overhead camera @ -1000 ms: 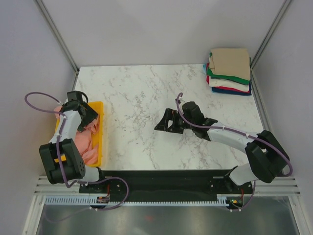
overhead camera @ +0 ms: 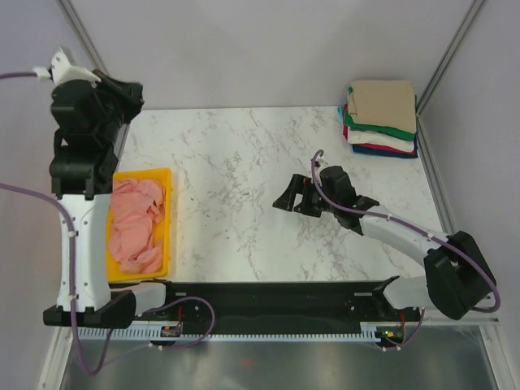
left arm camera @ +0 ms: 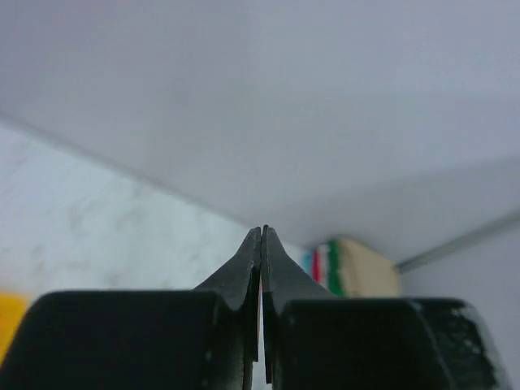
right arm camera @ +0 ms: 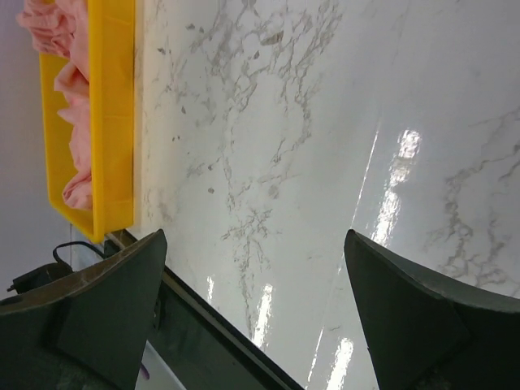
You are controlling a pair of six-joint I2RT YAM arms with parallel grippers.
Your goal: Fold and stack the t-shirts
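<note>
Pink t-shirts [overhead camera: 134, 219] lie crumpled in a yellow bin [overhead camera: 165, 227] at the left of the table, also seen at upper left in the right wrist view. My left gripper [overhead camera: 122, 93], shut, is raised high above the bin's far end; in the left wrist view [left arm camera: 260, 231] its fingers meet with nothing visible between them. My right gripper [overhead camera: 294, 195] hovers open over the bare middle-right of the table, empty. A stack of folded t-shirts [overhead camera: 382, 110], with tan on top, sits at the back right.
The white marble table [overhead camera: 227, 179] is clear between the bin and the folded stack. Walls stand close on the left, back and right, and the table's front edge runs below both arms.
My left gripper has risen out of the bin toward the camera and now shows shut; the pink shirts stay in the bin. The right arm has shifted slightly to the right.
</note>
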